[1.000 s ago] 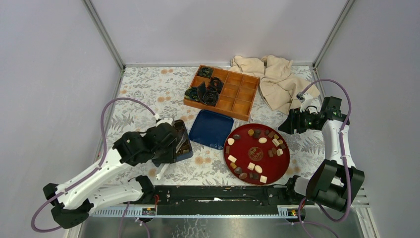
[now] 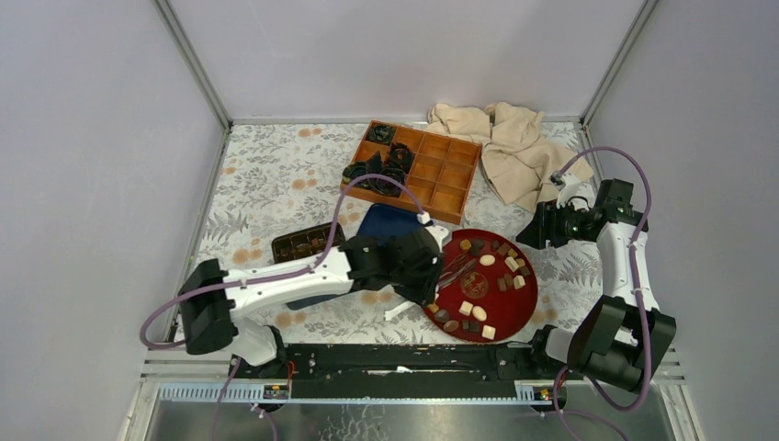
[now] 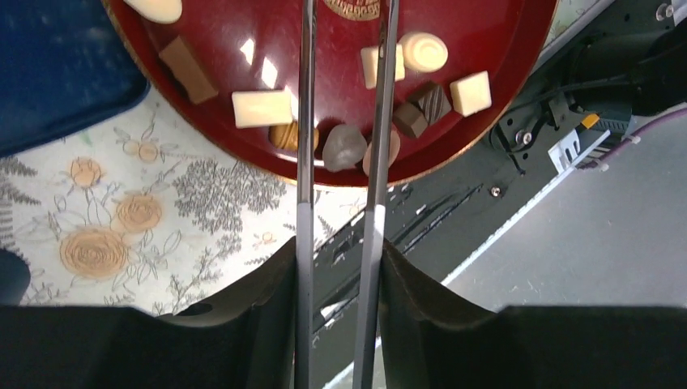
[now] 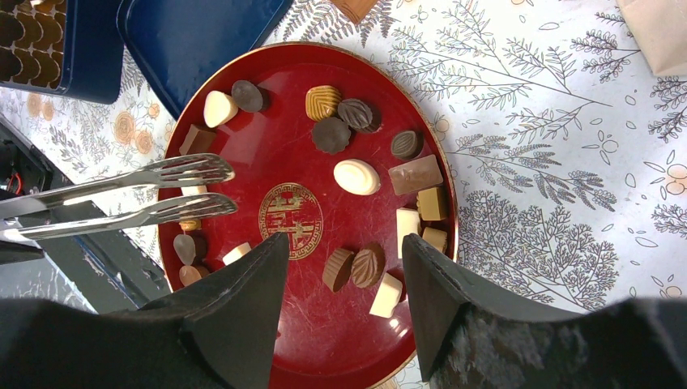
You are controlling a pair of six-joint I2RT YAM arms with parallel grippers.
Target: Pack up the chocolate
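Note:
A pair of metal tongs (image 3: 305, 138) is gripped by my left gripper, their two arms spread apart over the left part of the red plate (image 2: 503, 317). In the right wrist view the tong tips (image 4: 194, 168) have no chocolate between them; a white chocolate (image 4: 194, 190) lies below. Several dark, brown and white chocolates rest around the plate. The navy box (image 4: 81, 77) with a brown cell insert (image 2: 303, 243) is partly hidden by the left arm. My right gripper hovers to the plate's right, fingers apart and empty.
A navy lid or tray (image 4: 202, 36) lies between box and plate. Behind them stands a wooden divided box (image 2: 450, 175) with black coiled items in some compartments. Beige cloth (image 2: 514, 156) is bunched at the back right. Patterned tabletop (image 2: 266, 175) lies clear at the back left.
My left arm has swung right, from over the box, across the navy lid, to the plate, carrying the tongs. The right arm and the chocolates on the plate show no visible movement.

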